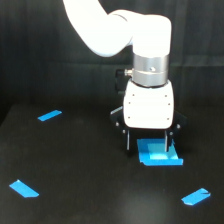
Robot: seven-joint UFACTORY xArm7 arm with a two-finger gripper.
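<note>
The white hand of my gripper (147, 143) points down over the dark table, a little right of the middle of the view. Its two thin fingers stand wide apart, so it is open. Below and behind the hand lies a light blue, roughly square thing (160, 157), its upper edge partly hidden by the hand. The right finger overlaps this blue thing in the view, while the left one is over bare table just left of it. Whether either finger touches it cannot be made out.
Short blue strips mark the dark table (90, 165): one at the back left (50, 115), one at the front left (24, 188) and one at the front right (196, 197). Free room lies to the left and in front. Dark curtain-like cloth hangs behind.
</note>
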